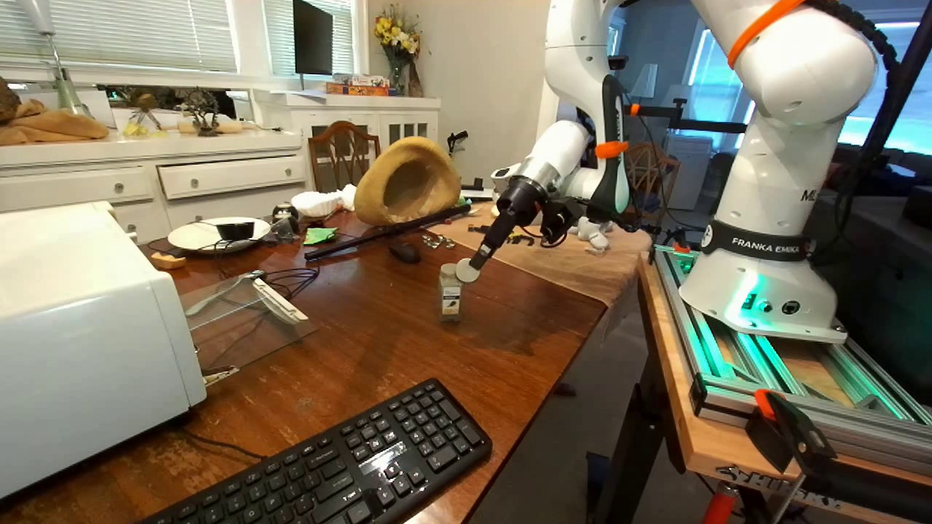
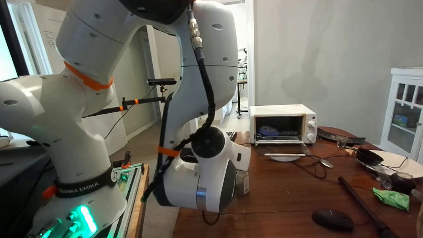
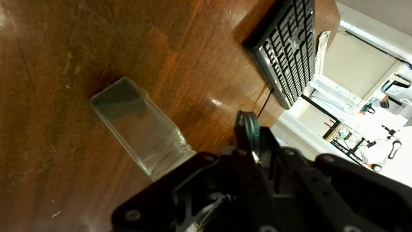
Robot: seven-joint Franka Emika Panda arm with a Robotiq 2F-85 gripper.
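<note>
A small clear jar (image 1: 450, 300) with a label stands upright on the wooden table, its contents partly filling it. In the wrist view the jar (image 3: 141, 125) lies to the left of my fingers. My gripper (image 1: 477, 260) is shut on a round pale lid (image 1: 468, 271), held by its edge beside the jar's top. Seen edge-on, the lid (image 3: 249, 127) sticks up from between the fingertips. From exterior view 2, the arm hides my fingers and part of the jar (image 2: 242, 182). Whether the lid touches the jar, I cannot tell.
A black keyboard (image 1: 349, 467) lies along the near edge, beside the white toaster oven (image 1: 83, 349). Behind the jar are a black mouse (image 1: 404, 253), a long black bar and a tan hat (image 1: 408, 182). Bare table surrounds the jar.
</note>
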